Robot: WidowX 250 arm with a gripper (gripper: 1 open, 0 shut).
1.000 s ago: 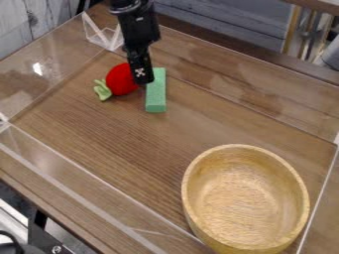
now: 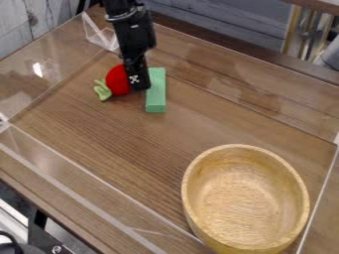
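Observation:
My black gripper [image 2: 137, 75] reaches down from the top of the camera view and is low over a red object with a green top [image 2: 117, 81], partly covering its right side. A light green block [image 2: 157, 90] lies just to the right of the gripper. The fingertips are small and dark here, so whether anything is between them is unclear.
A large yellow bowl [image 2: 245, 203] stands at the lower right of the wooden table. The middle and upper right of the table are clear. The table's edge runs along the top right and lower left.
My gripper has moved slightly down and left, closer to the red object. The block and bowl have not visibly moved.

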